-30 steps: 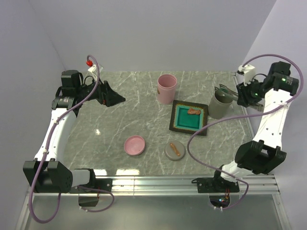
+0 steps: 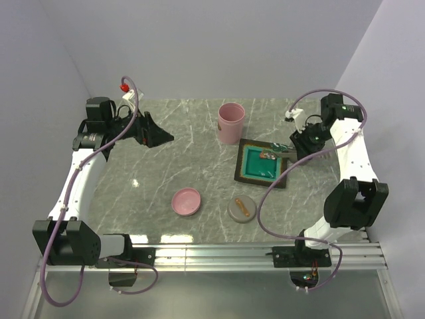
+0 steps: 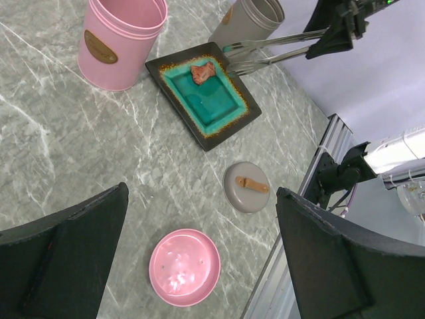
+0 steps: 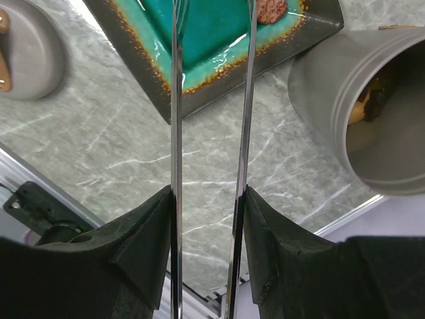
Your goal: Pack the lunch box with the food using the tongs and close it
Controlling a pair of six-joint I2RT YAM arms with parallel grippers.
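A dark-rimmed plate (image 2: 240, 159) with a turquoise middle lies right of the table's centre. On it sits a reddish-brown piece of food (image 3: 202, 73). My right gripper is closed around metal tongs (image 4: 176, 133), whose two arms stand spread apart. Their ends reach over the plate. In the right wrist view the food lies just right of the right tong arm, not between the arms; contact cannot be told. At the far left, my left gripper (image 2: 171, 138) hangs open and empty above the table.
A pink canister (image 2: 230, 126) stands behind the plate. The grey canister (image 4: 319, 73) beside the plate has something brownish inside. A pink dish or lid (image 2: 186, 201) and a grey lid (image 2: 234, 211) with a brown handle lie in front. The left tabletop is clear.
My right gripper has moved left with the tongs, from over the grey canister to the plate, and the tongs have come down towards the food. The left arm has stayed put.
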